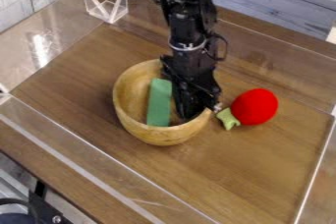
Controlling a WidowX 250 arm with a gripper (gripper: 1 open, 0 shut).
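Observation:
A wooden bowl point(137, 120) sits on the table with a green block point(159, 102) inside, standing along its left half. My black gripper point(191, 103) reaches down from above into the right part of the bowl. Its fingertips are dark against the bowl's interior and hard to make out, so whether it is open or shut does not show.
A red round object point(256, 106) with a small pale green piece point(227, 119) lies right of the bowl. The wooden table point(79, 90) is clear to the left and front. A clear plastic stand point(105, 4) stands at the back left.

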